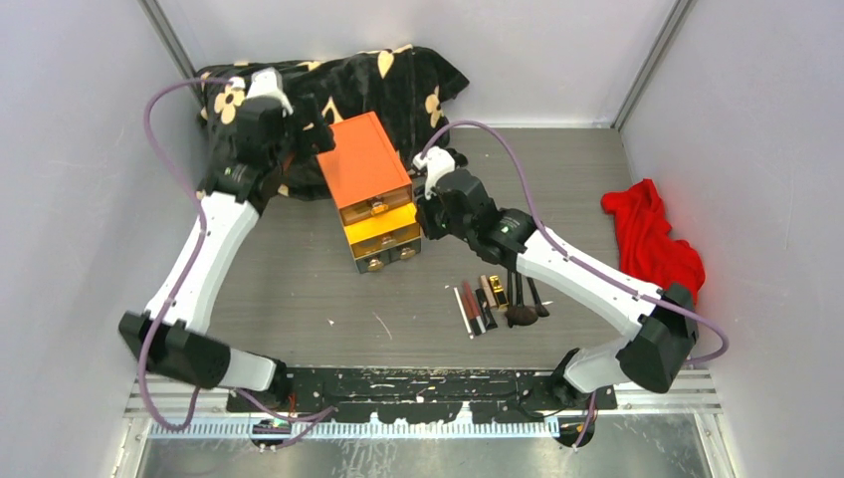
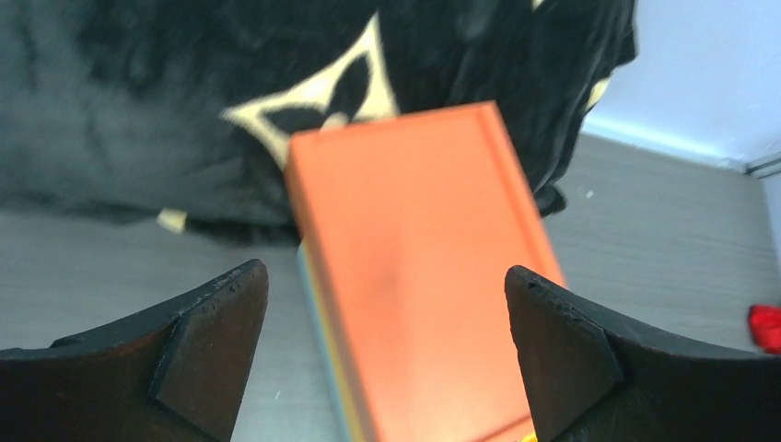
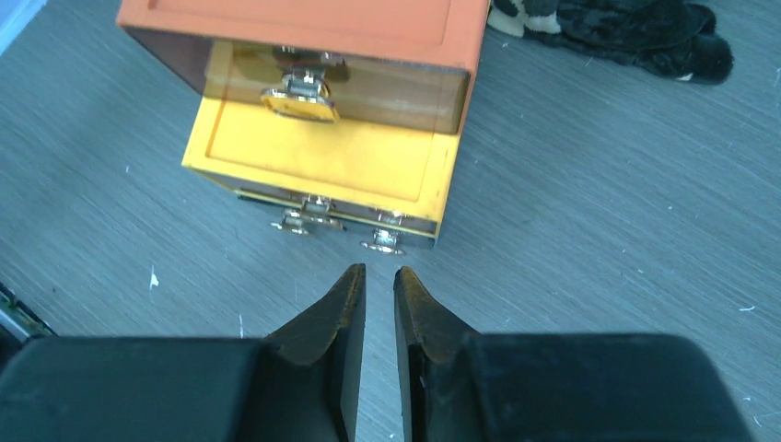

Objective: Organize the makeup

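A drawer organizer with orange top [image 1: 360, 159] and yellow level [image 3: 313, 157] stands at the top view's centre, its small knobs facing front. My left gripper is open above the orange top, nothing between its fingers; the left arm is blurred in the top view. My right gripper is part open, empty, just in front of the organizer's knobs. Makeup items lie right of centre in front: brushes [image 1: 521, 315], a gold-and-black item [image 1: 498, 289], a red pencil-like item [image 1: 470, 299] and a white stick [image 1: 462, 309].
A black patterned plush cloth [image 1: 249, 100] lies along the back left. A red cloth [image 1: 652, 249] lies at the right. The floor at front left and back right is clear. Walls enclose both sides and the back.
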